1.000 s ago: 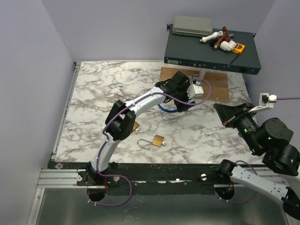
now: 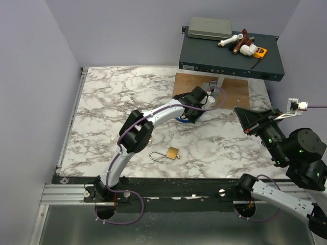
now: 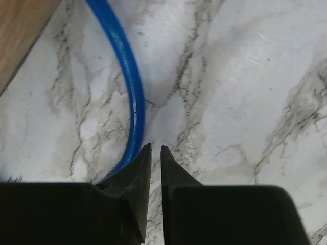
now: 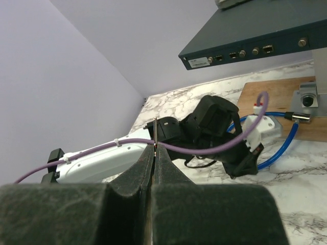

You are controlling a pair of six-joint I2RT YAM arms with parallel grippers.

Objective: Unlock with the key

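Note:
A blue cable lock lies on the marble table and the wooden board's edge; its blue cable [image 3: 134, 97] curves just beyond my left gripper. That gripper is slightly open, pointing down, with only tabletop showing between its fingertips. In the right wrist view, the lock's dark and silver cylinder [image 4: 298, 117] rests by the board, to the right of the left hand. My right gripper is shut on a thin brass key [image 4: 155, 128], which sticks out from its tips. From above, the right gripper [image 2: 238, 109] hangs at the right, apart from the lock.
A brass padlock [image 2: 172, 152] with its shackle swung out lies front centre. Another brass piece peeps from behind the left arm. A dark raised shelf [image 2: 230, 56] overhangs the wooden board [image 2: 240, 92]. The table's left side is clear.
My left gripper has shifted a little left and toward the front, near the blue cable. My right gripper has moved slightly right, keeping its hold on the key.

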